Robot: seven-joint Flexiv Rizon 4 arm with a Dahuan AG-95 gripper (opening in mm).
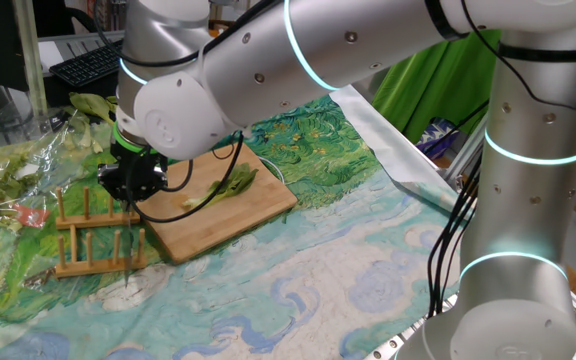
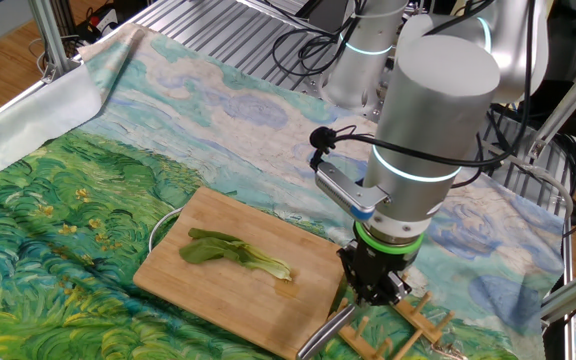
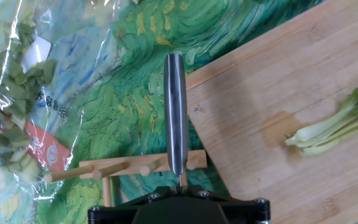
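Note:
My gripper is shut on a knife, whose smooth steel handle [image 3: 175, 112] sticks out ahead of it in the wrist view. The same handle [image 2: 326, 331] slants down from the gripper [image 2: 373, 285] in exterior view 2. In exterior view 1 a thin blade [image 1: 127, 265] hangs below the gripper [image 1: 133, 190], over the wooden peg rack [image 1: 98, 268]. To the side lies the cutting board [image 1: 243, 227], with a leafy green stalk [image 1: 233, 184] on it. The grip point itself is mostly hidden by the black gripper body.
A clear plastic bag [image 3: 27, 106] of greens lies on the far side of the rack. Beneath everything, a painted cloth [image 1: 298, 290] covers the table. Broad bare cloth stretches between the board and the robot base [image 1: 503, 325].

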